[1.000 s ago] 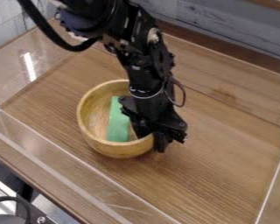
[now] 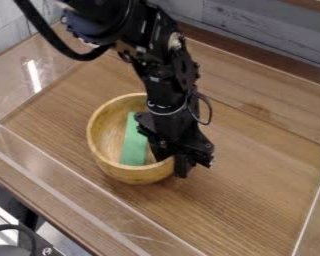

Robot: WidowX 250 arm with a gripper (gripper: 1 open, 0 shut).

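A yellow-tan bowl (image 2: 107, 128) rests on the wooden table, holding a green object (image 2: 133, 142) on its inner left side. My black gripper (image 2: 174, 160) reaches down from the top to the bowl's right rim and is shut, apparently on that rim; the exact contact between the fingers is hidden by the gripper body.
The wooden table (image 2: 263, 190) is clear to the right of the bowl and behind it. A white-grey wall runs along the back, and the table's edge is at the lower left, with a dark cable below it.
The gripper and bowl are nearly still, with at most a very slight shift.
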